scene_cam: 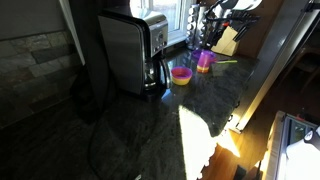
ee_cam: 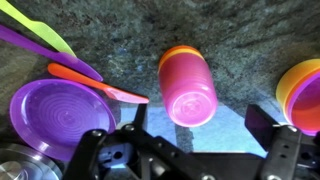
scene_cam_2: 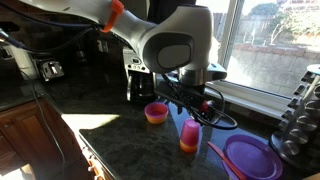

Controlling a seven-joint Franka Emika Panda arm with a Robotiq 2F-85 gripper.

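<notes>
A pink cup with an orange one at its lower end stands in the middle of the wrist view, between and beyond my two fingers. My gripper is open, and nothing is held. In exterior view 2 the gripper (scene_cam_2: 198, 108) hangs just above the pink cup (scene_cam_2: 190, 132); whether it touches is hard to tell there. From exterior view 1, the cup (scene_cam: 205, 61) shows near the far end of the counter, with the arm above it.
Pink and yellow bowls (scene_cam: 181, 75) sit beside the coffee maker (scene_cam: 138, 50). Around the cup's other side lie a purple plate (ee_cam: 50, 112), an orange knife (ee_cam: 98, 84) and green and purple utensils (ee_cam: 38, 35). A metal rack (scene_cam_2: 298, 115) stands by the window. The near counter is clear.
</notes>
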